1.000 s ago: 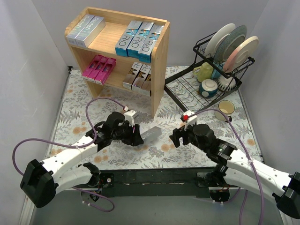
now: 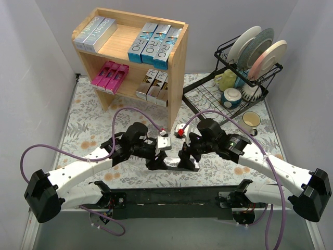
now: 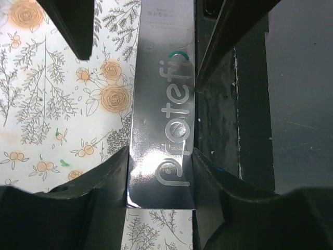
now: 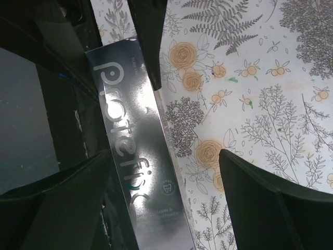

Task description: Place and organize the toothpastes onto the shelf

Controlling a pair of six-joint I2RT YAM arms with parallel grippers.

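A long silver-grey toothpaste box [image 3: 161,104] marked "protefic" is held level above the table front, with my left gripper [image 2: 162,162] shut on one end. My right gripper is at the other end, its fingers [image 4: 255,190] spread apart on either side of the box; no grip shows. The wooden shelf [image 2: 179,67] bears two similar grey boxes [image 2: 95,34] at upper left and blue boxes [image 2: 151,44] at upper right. Pink boxes [image 2: 110,76] stand at lower left and brown boxes [image 2: 153,86] at lower right.
At the right stands a black dish rack [image 2: 195,94] with plates and cups, and a mug [image 2: 250,121] sits beside it. Between the two grey boxes and the blue ones, the upper shelf has a bare stretch [image 2: 124,44]. Patterned tabletop [image 2: 93,135] lies clear before the shelf.
The left gripper has moved right and toward the front edge, turning the box roughly sideways. My right gripper has come left to the box's free end.
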